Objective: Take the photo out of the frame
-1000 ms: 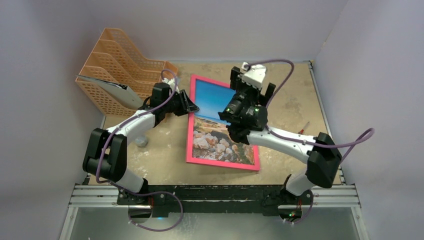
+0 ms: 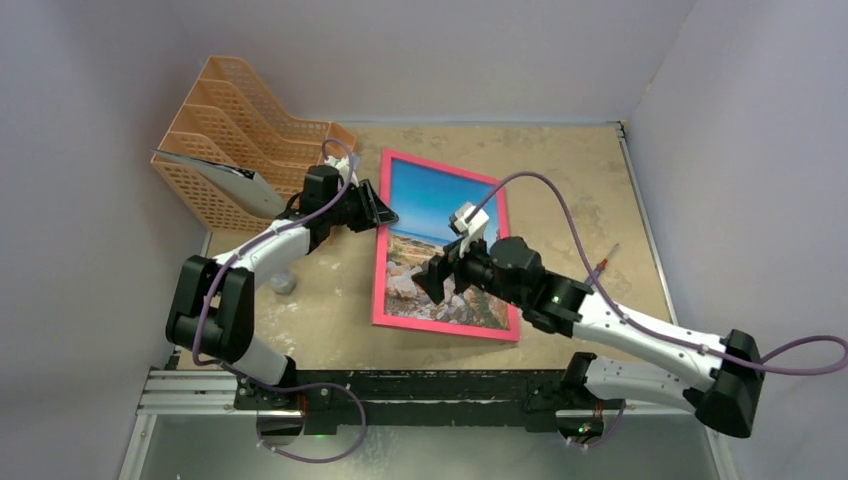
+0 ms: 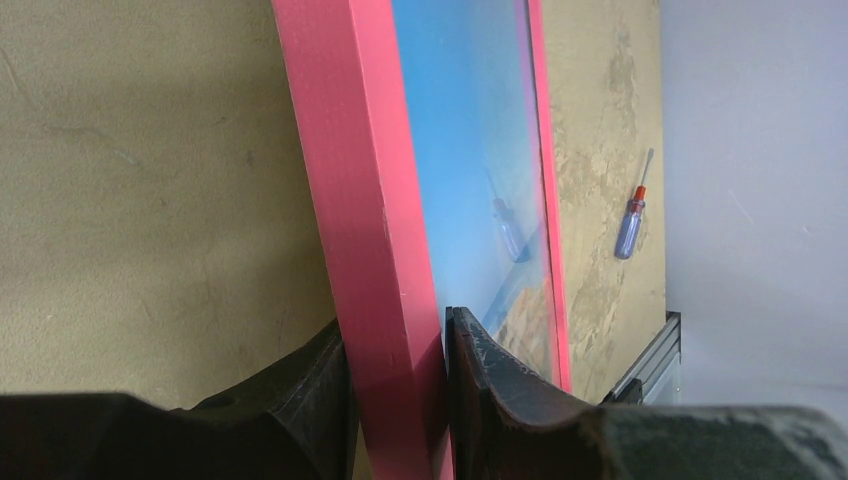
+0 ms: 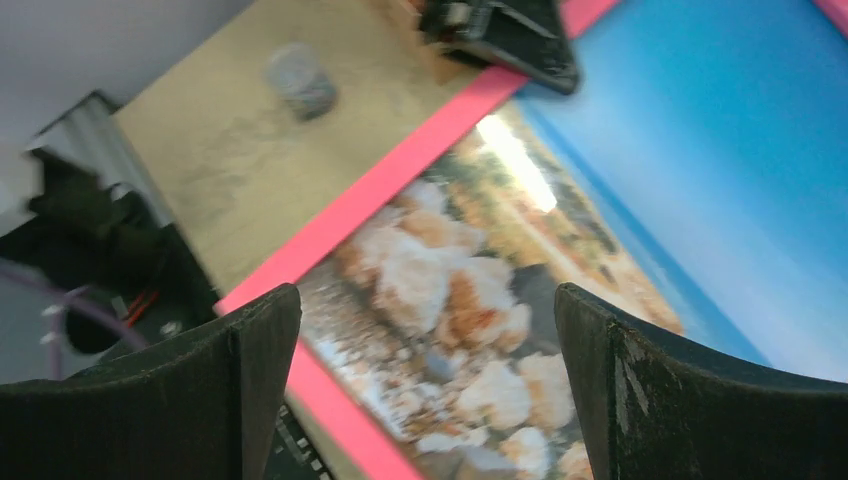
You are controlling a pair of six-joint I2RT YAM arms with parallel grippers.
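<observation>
A pink frame (image 2: 440,330) holding a beach photo (image 2: 430,200) is tilted, its left side raised off the table; in the left wrist view its long side (image 3: 365,200) runs between the fingers of my left gripper, which is shut on it. The photo (image 4: 460,310) fills much of the blurred right wrist view. My right gripper (image 2: 437,275) hangs over the lower middle of the photo, its fingers (image 4: 670,400) spread open with nothing between them.
An orange organizer (image 2: 240,110) with a leaning pale board (image 2: 225,175) stands at back left. A screwdriver (image 2: 605,260) lies right of the frame, and a clear cup (image 2: 283,283) is at left. The back right table (image 2: 570,170) is clear.
My right gripper has swung from the back right, above the frame, down-left and forward over the photo. The left gripper and the frame look still.
</observation>
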